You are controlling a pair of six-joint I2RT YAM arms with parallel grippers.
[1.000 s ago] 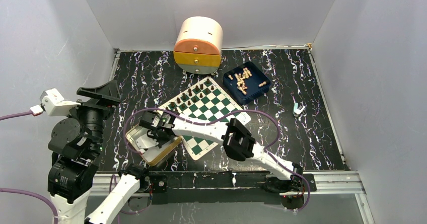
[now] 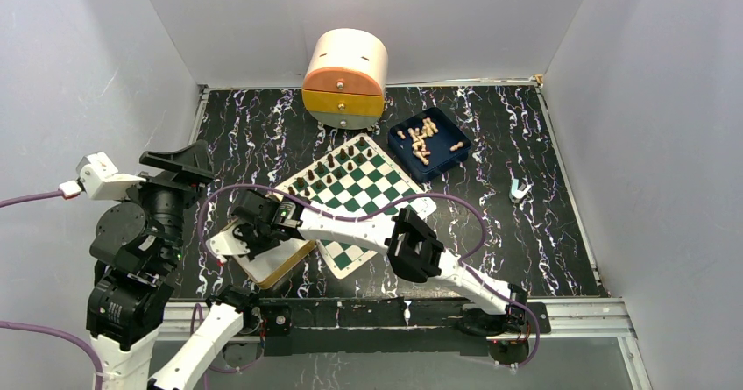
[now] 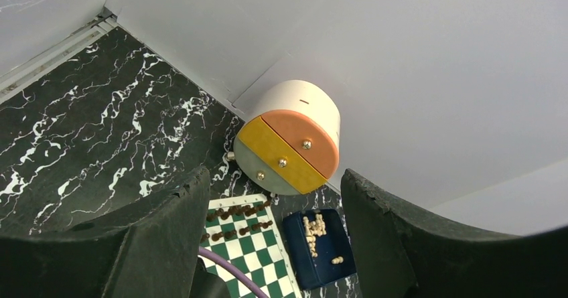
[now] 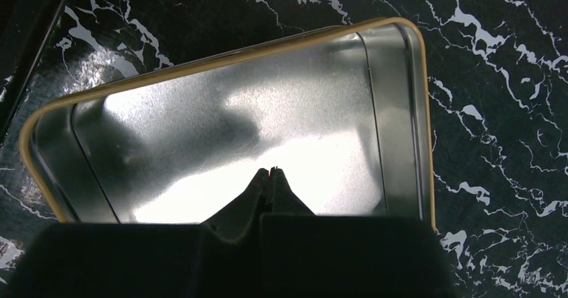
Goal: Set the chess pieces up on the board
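Observation:
Dark pieces (image 2: pixel 320 170) stand in rows along the far-left side of the green-and-white chessboard (image 2: pixel 383 182). In the right wrist view my right gripper is shut, its tips pressed together with no chess piece held. It hangs over the metal tray (image 4: pixel 194 110), whose visible floor looks bare; my fingers hide its near part, and no dark piece shows there. Light pieces (image 2: pixel 420 138) lie in the dark blue bin (image 2: pixel 428 171) right of the board. Well away from the board, my left gripper is open and empty, its fingers wide apart.
A rounded drawer cabinet (image 2: pixel 346 66) stands at the back, behind the board. My right arm (image 2: pixel 350 228) and its purple cable cross over the board's near part. On the right lies a small white-and-grey object (image 2: pixel 519 190), with clear table around it.
My right gripper has moved leftward over the tray and risen, so more of the tray and its rim now shows. It stays shut. The left arm has shifted slightly.

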